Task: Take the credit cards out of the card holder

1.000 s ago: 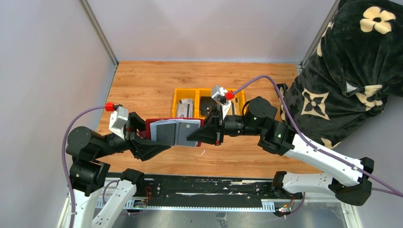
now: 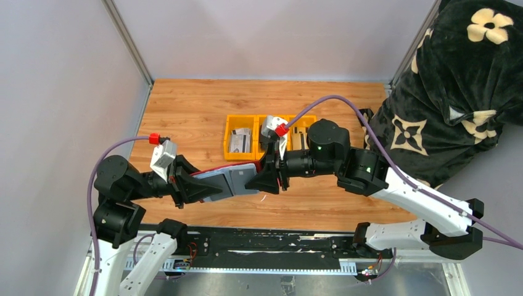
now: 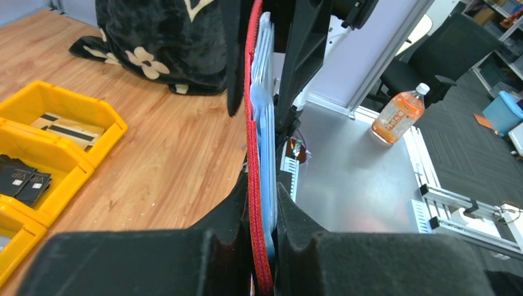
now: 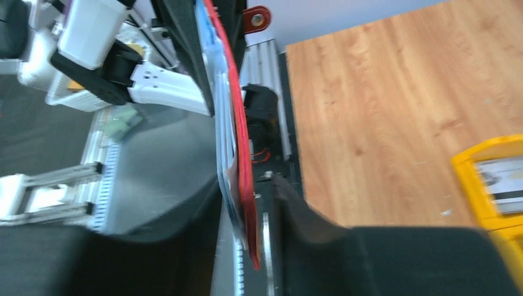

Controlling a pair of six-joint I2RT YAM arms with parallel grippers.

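Note:
A red card holder point(image 3: 253, 185) with light-blue card sleeves point(image 3: 268, 154) hangs between both grippers above the wood table, seen edge-on in both wrist views. My left gripper point(image 2: 192, 185) is shut on its left end. My right gripper point(image 2: 264, 179) is at its other end; in the left wrist view its fingers stand apart either side of the holder. The top view shows grey pocket faces of the holder between the two grippers.
Yellow bins point(image 2: 242, 155) holding cards stand behind the grippers on the wood table point(image 2: 185, 105). A dark floral cushion point(image 2: 450, 92) fills the right side. The back left of the table is clear.
Over the last second the holder has tilted, its left end lower in the top view. The left gripper has turned, and the right has shifted slightly.

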